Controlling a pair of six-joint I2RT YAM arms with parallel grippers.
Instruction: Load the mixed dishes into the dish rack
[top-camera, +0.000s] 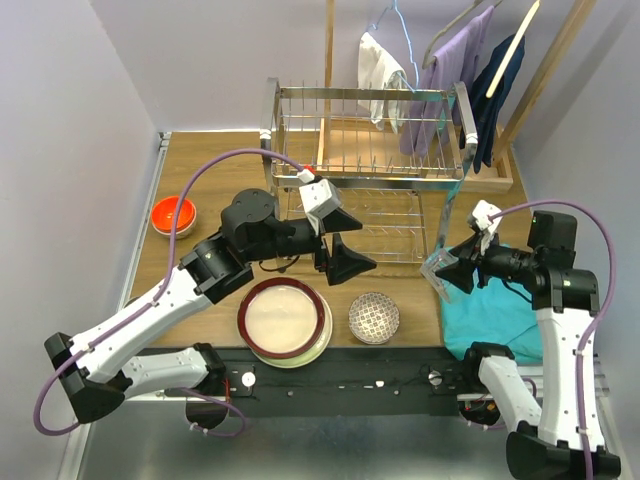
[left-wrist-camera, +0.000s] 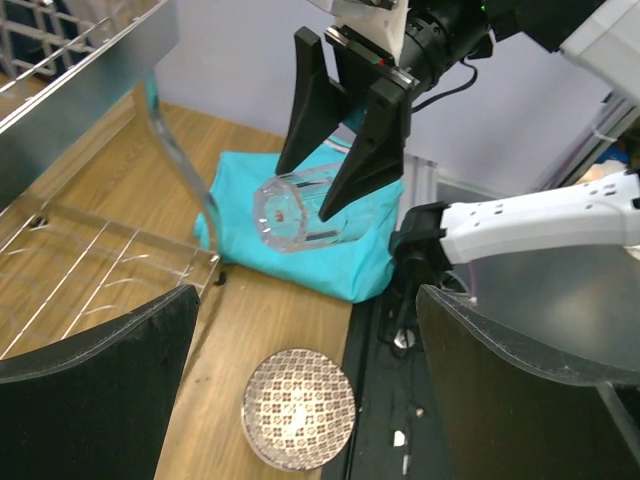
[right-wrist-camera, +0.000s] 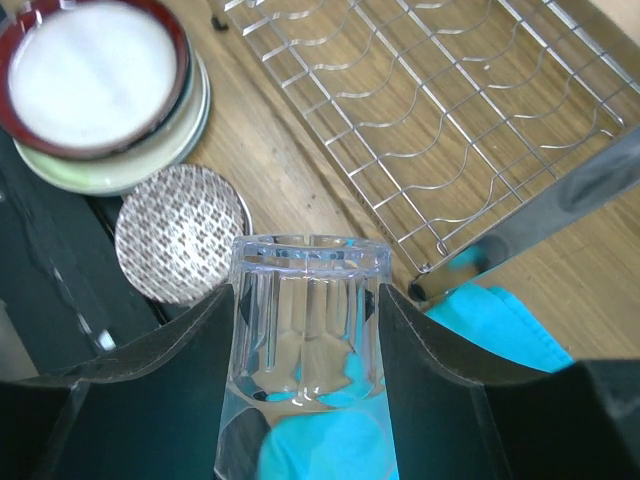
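A clear glass (top-camera: 437, 275) is held tilted between the fingers of my right gripper (top-camera: 448, 262), over the teal cloth (top-camera: 490, 320) at the right; in the right wrist view it fills the space between the fingertips. My left gripper (top-camera: 343, 248) stands open and empty, left of the glass and beside the two-tier steel dish rack (top-camera: 365, 183). At the front lie a maroon-rimmed plate (top-camera: 280, 320) on a pale green plate (top-camera: 300, 358) and a patterned round dish (top-camera: 373, 317). An orange bowl sits at the left.
Clothes (top-camera: 450, 80) hang on hangers behind the rack. Walls close in on both sides. Bare wood shows on the left of the counter, and a dark edge strip (top-camera: 320, 390) runs along the front.
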